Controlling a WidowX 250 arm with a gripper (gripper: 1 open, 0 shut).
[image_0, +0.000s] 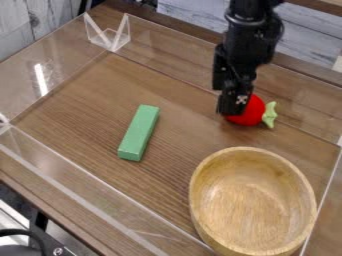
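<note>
My black gripper (233, 101) hangs open over the upper right of the wooden table, its fingertips low at the left side of a red round object (245, 115) with green leafy bits on its right, which it partly hides.
A large wooden bowl (251, 215) fills the lower right. A green bar (139, 133) lies left of centre. A clear angular object (110, 31) stands at the back left. The middle and left of the table are mostly clear.
</note>
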